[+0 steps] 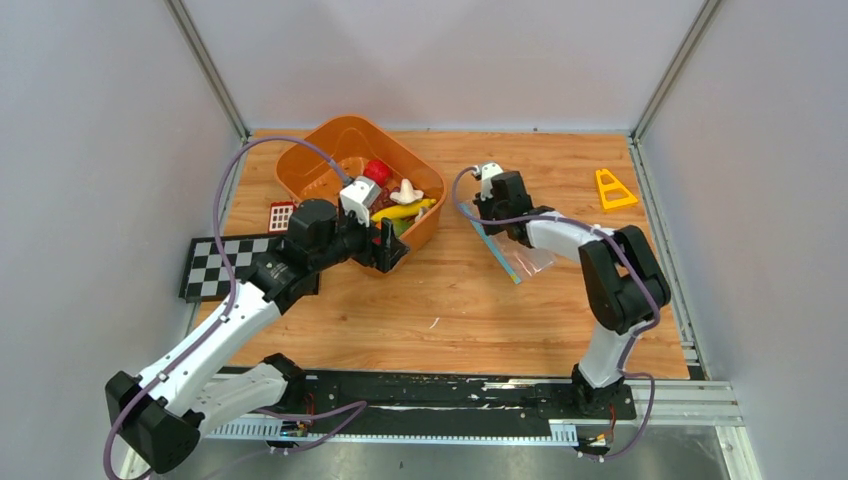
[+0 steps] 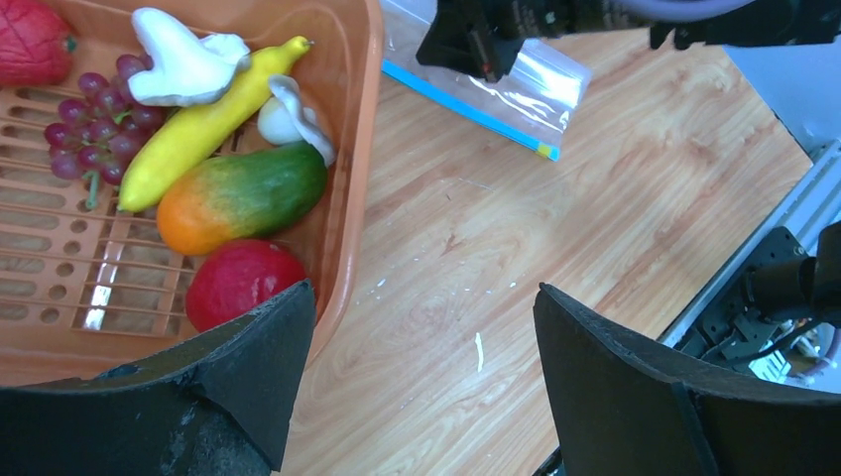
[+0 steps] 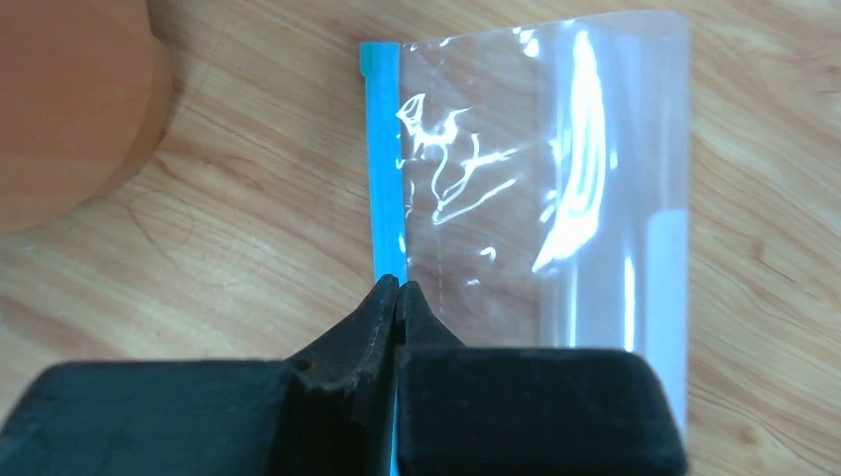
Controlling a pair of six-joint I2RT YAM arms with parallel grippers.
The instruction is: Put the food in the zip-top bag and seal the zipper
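A clear zip-top bag (image 3: 486,198) lies flat on the table, its blue zipper edge (image 3: 385,169) on the bin side. Over that edge, my right gripper is shut with its tips together and nothing between them; the blue strip runs outside and beneath the fingers. My left gripper stands open and empty above the table by the orange bin. In the bin are a yellow banana (image 2: 213,124), purple grapes (image 2: 104,129), a green-orange papaya (image 2: 243,193), a red round fruit (image 2: 243,281), a white mushroom-like piece (image 2: 188,61) and another red food (image 2: 32,42).
An orange bin (image 1: 428,232) stands back left, its wall close to both grippers. A checkered board (image 1: 215,265) lies at left and a yellow triangular piece (image 1: 615,190) at far right. The table's front middle is clear.
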